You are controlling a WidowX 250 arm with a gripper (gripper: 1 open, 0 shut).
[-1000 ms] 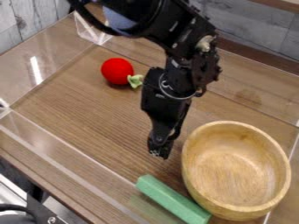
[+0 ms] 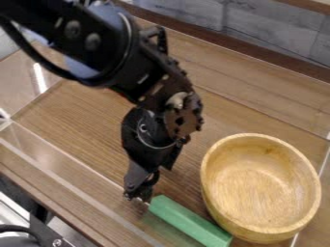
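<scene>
The black arm reaches in from the top left, its gripper [image 2: 139, 193] low over the table at the left end of a green bar [image 2: 187, 224], fingertips at or just above that end. Whether the gripper is open or shut is hard to make out. A beige bowl [image 2: 261, 188] stands to the right of the gripper and beside the green bar.
The wooden table [image 2: 71, 130] is clear to the left and behind the bowl on the right. Its near edge runs along the lower left, with dark gear beyond. A wall edge runs along the back right.
The arm has moved left, toward the front and down to the green bar. It now hides the red object and the green piece beside it. The bowl and bar have not moved.
</scene>
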